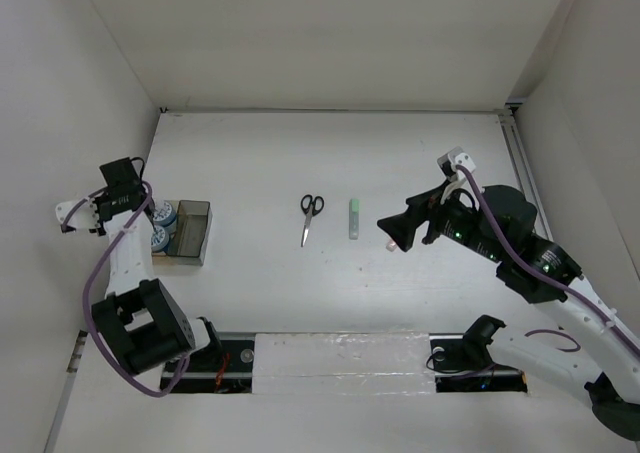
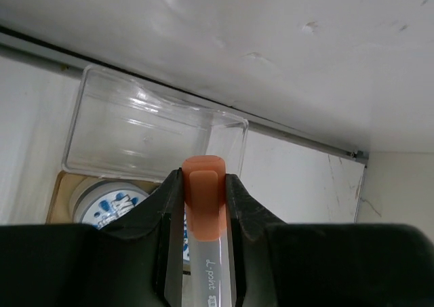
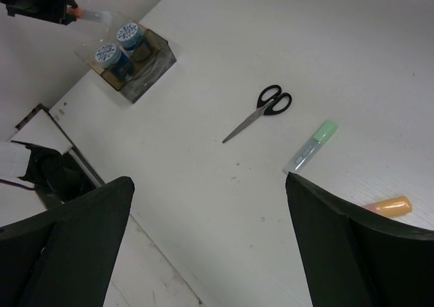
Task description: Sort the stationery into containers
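Observation:
An orange-capped marker [image 2: 205, 209] with a pale grey body is pinched in my left gripper, which is shut on it. In the right wrist view, that marker [image 3: 91, 15] hangs just above the organizer [image 3: 150, 83] and its clear tray. My right gripper is open over the table with nothing between its fingers. On the table lie black-handled scissors [image 3: 259, 113], a green-capped marker [image 3: 311, 146] and an orange-ended marker [image 3: 389, 207], the last partly hidden behind a right finger.
Two jars with blue-and-white lids [image 1: 161, 238] stand in the organizer, beside an open grey compartment [image 1: 192, 232] that looks empty. The left wall [image 1: 70, 93] is close to the left arm. Between organizer and scissors, the table is clear.

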